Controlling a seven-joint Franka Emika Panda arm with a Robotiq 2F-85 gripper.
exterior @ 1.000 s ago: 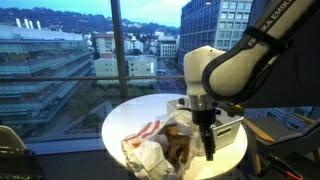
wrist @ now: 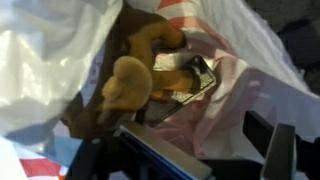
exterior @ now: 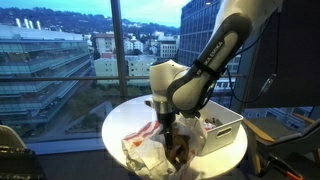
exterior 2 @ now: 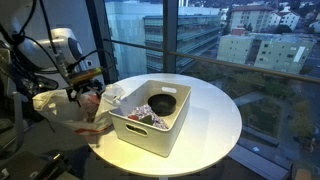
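Observation:
A brown plush toy (wrist: 128, 88) lies among white and red-striped plastic bags (wrist: 50, 55) in the wrist view. Its limbs show, and a dark-edged clear piece (wrist: 200, 78) rests against it. In exterior view 1 the brown toy (exterior: 180, 148) appears at the table's near edge inside the crumpled bag (exterior: 148, 155). My gripper is open above the bag and toy, its dark fingers (wrist: 272, 142) spread, with no grasp visible. From exterior view 2, the arm reaches down over the bag (exterior 2: 98, 122) on the left; its fingertips are hard to make out there.
A white bin (exterior 2: 140, 133) stands beside the bag, holding a black pan (exterior 2: 162, 104) and several small colourful items (exterior 2: 150, 121). The round white table (exterior 2: 215, 118) is clear beyond the bin. Windows line the far side, and a chair (exterior: 280, 130) stands at the right.
In exterior view 1 the arm has swung left, from in front of the bin to over the bag and toy. The bin and bag look much the same.

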